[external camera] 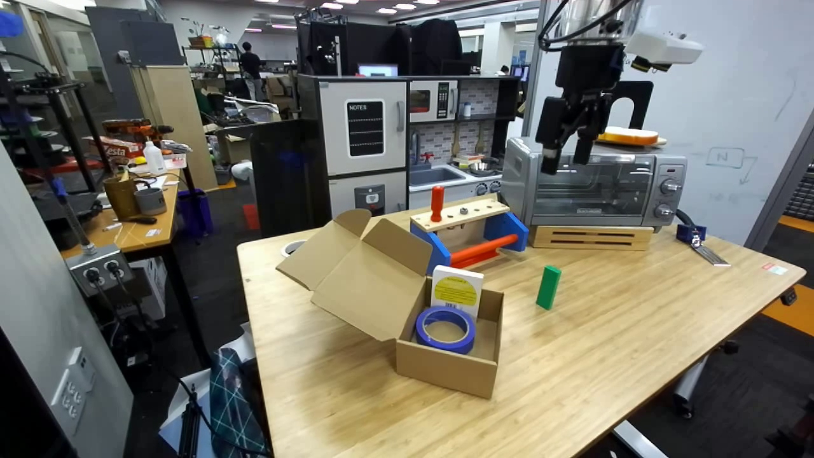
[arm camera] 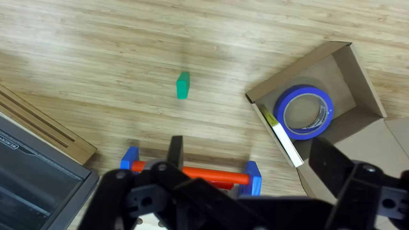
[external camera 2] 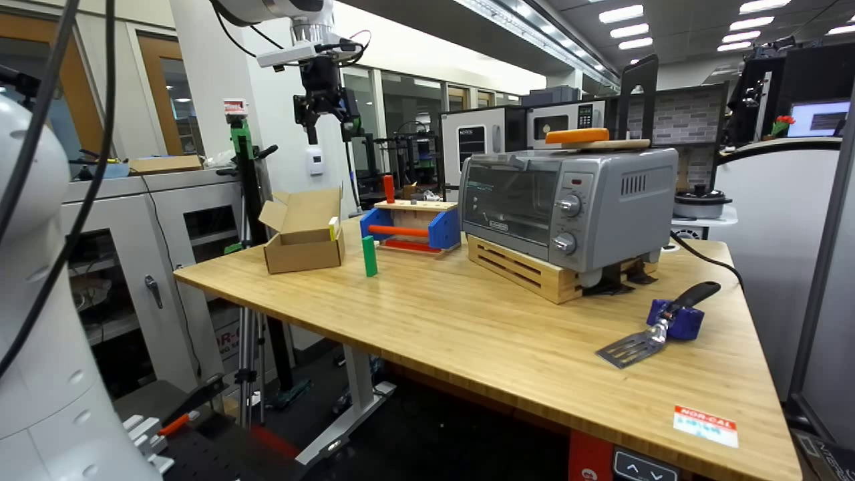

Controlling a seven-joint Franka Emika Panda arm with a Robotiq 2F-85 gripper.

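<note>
High above the table hangs my gripper (external camera: 565, 158), open, with nothing between its fingers. In the wrist view its two black fingers stand far apart at the lower edge. The open cardboard box (external camera: 446, 373) holds a roll of blue tape (arm camera: 282, 109) and a thin white and yellow carton (external camera: 456, 291), which leans upright against an inner wall. A green block (external camera: 547, 287) stands on end on the bare wood, apart from the box. The toy workbench (external camera 2: 444, 230), with blue sides and a red bar (arm camera: 214, 175), sits behind the block; my gripper covers part of it in the wrist view.
A grey toaster oven (external camera 2: 513, 196) rests on a wooden stand (external camera: 591, 237), with an orange round piece (external camera 2: 577, 135) on top. A spatula (external camera 2: 641, 343) lies propped on a blue holder at the table's far end. The table in front of the green block is clear.
</note>
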